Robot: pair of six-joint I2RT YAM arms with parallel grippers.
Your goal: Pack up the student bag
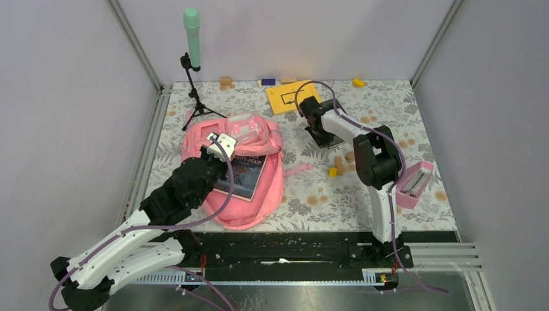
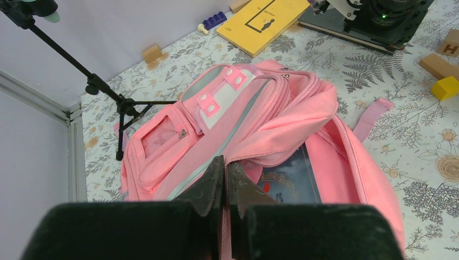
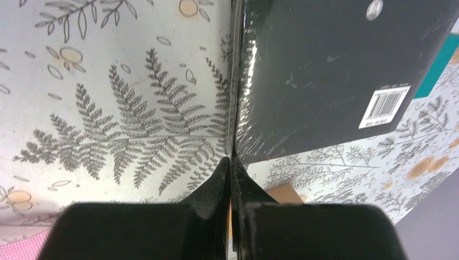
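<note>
The pink backpack (image 1: 259,204) lies open on the left, a dark book (image 1: 243,181) inside it. My left gripper is shut on the edge of the backpack's pink fabric, above that book. My right gripper is shut, nothing seen between its fingers, its tips at the page edge of a dark book (image 3: 330,70) lying flat with its barcode up. A yellow book (image 1: 281,97) lies behind. A pink pencil case (image 1: 408,197) is at the right.
A tripod (image 1: 197,103) with a green microphone (image 1: 191,39) stands back left. Small blocks (image 2: 445,88) lie right of the backpack and along the back. The front-middle table (image 1: 330,207) is clear.
</note>
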